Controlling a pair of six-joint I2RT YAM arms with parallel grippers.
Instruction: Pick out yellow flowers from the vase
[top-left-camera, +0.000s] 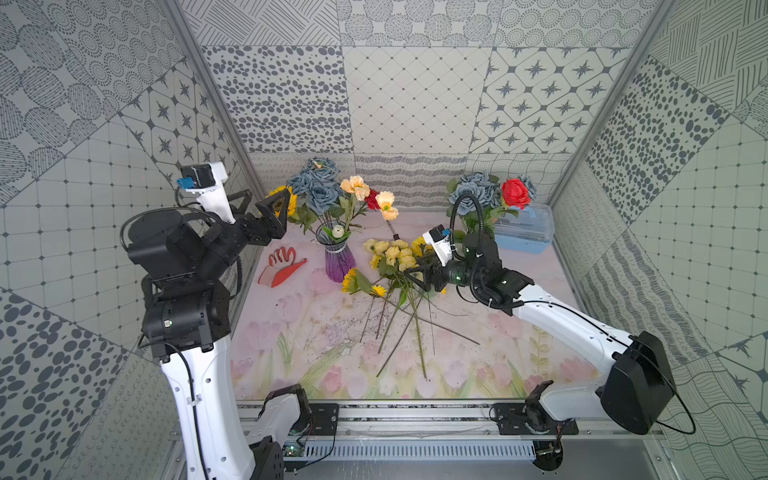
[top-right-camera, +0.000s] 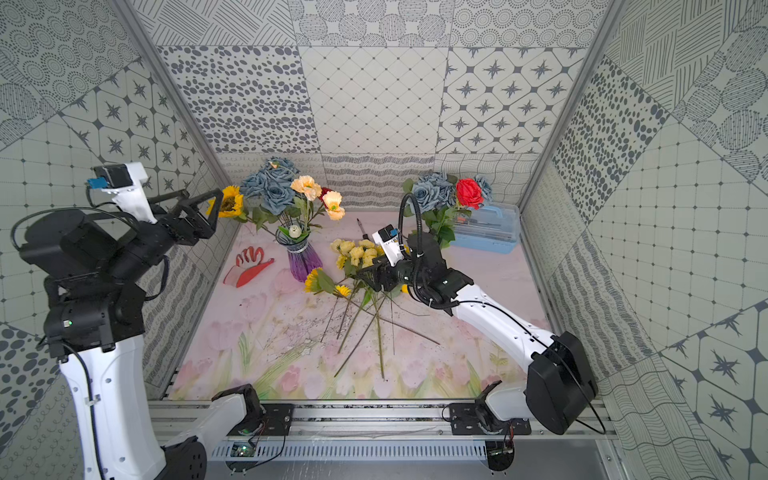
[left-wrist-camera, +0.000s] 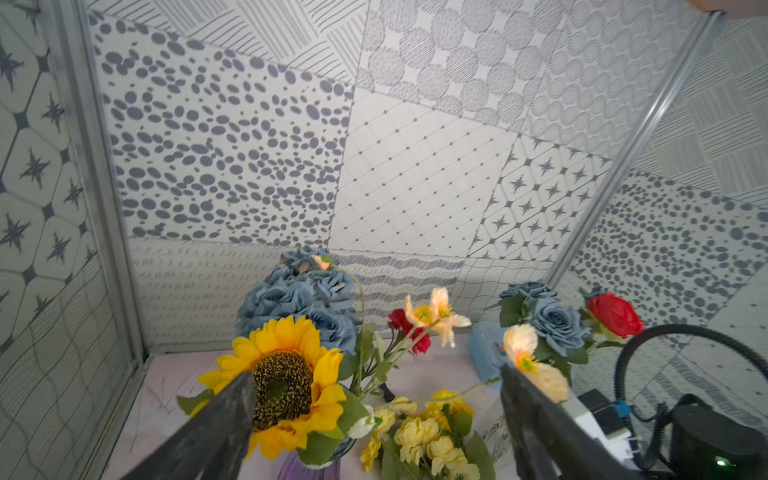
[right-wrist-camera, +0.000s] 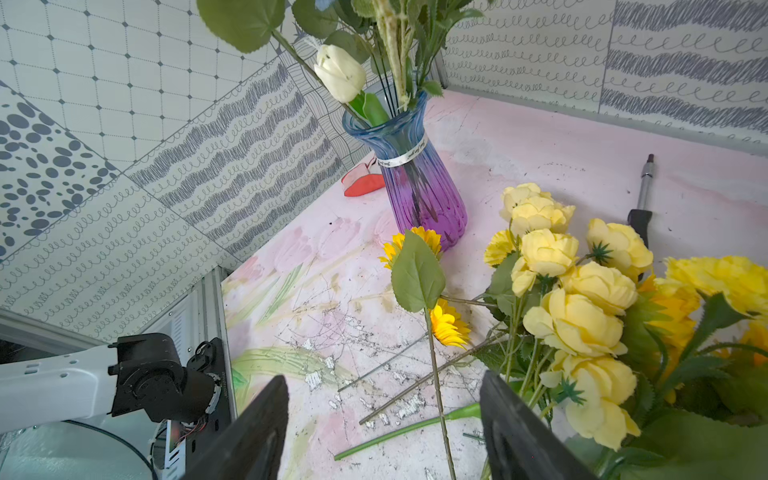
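The purple vase (top-left-camera: 339, 260) stands at the left back of the table, holding blue, peach, white and red flowers. A large yellow sunflower (left-wrist-camera: 281, 387) leans out on the vase's left side. My left gripper (top-left-camera: 280, 214) is partly open at that bloom, and its left fingertip overlaps the petals in the left wrist view; contact is unclear. Yellow roses (right-wrist-camera: 582, 320) and small sunflowers (top-left-camera: 349, 280) lie on the table right of the vase. Open above their stems (right-wrist-camera: 436, 376) is my right gripper, with no stem visibly clamped.
A red and pale work glove lies left of the vase. A blue box (top-left-camera: 525, 232) stands at the back right beside blue flowers and a red rose (top-left-camera: 515, 193). The front of the table is mostly bare.
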